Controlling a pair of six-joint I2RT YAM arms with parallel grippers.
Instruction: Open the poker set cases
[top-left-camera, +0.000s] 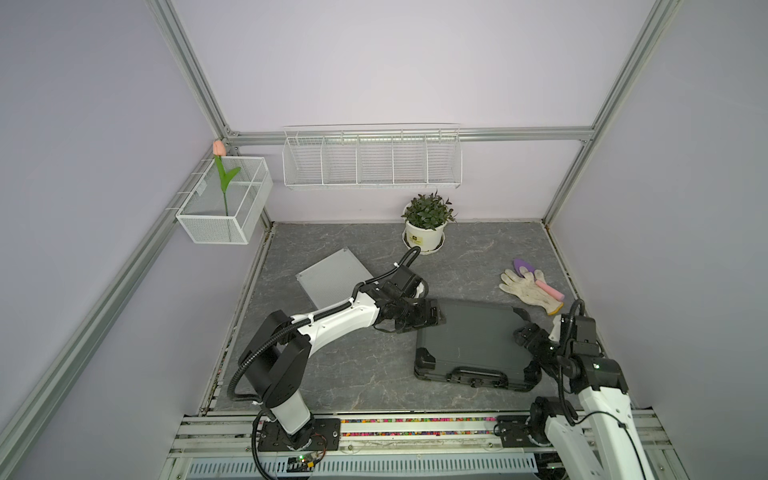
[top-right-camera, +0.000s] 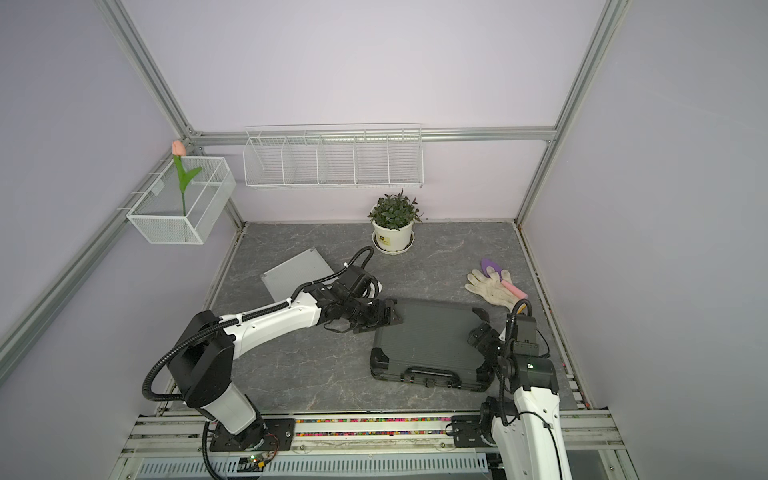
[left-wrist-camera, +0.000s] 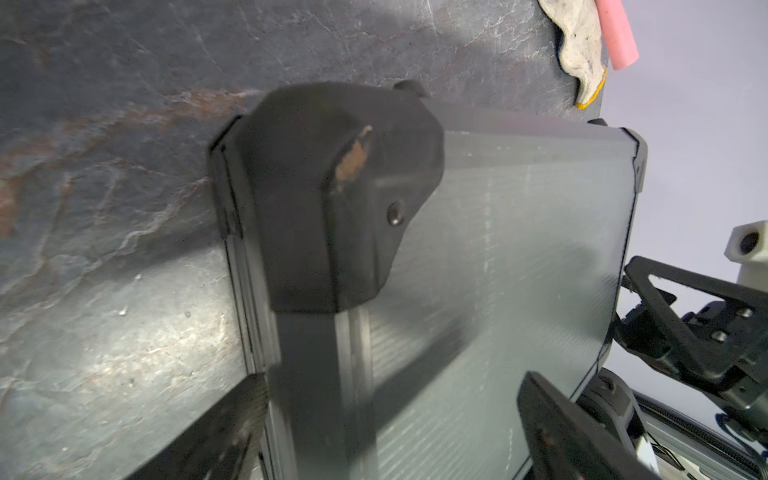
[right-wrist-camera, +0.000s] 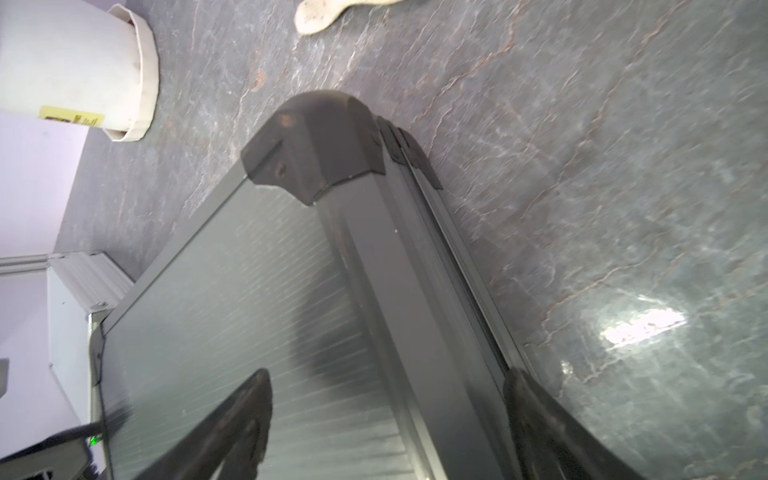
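A dark grey, closed case (top-left-camera: 476, 340) lies flat on the table, its handle (top-left-camera: 477, 376) and latches facing the front edge. My left gripper (top-left-camera: 436, 312) is open at the case's left side, fingers (left-wrist-camera: 560, 432) apart; in the left wrist view the case edge runs between them. On the opposite side, my right gripper (top-left-camera: 524, 332) stands open too, with the case's right edge between its fingers. Black plastic corners (left-wrist-camera: 344, 184) cap the case. Whether any finger touches the case, I cannot tell.
A potted plant (top-left-camera: 426, 224) stands at the back. Work gloves (top-left-camera: 529, 289) with pink and purple items lie at the back right. A flat silver-grey panel (top-left-camera: 334, 276) rests to the left, near the left arm. Table front-left of the case is bare.
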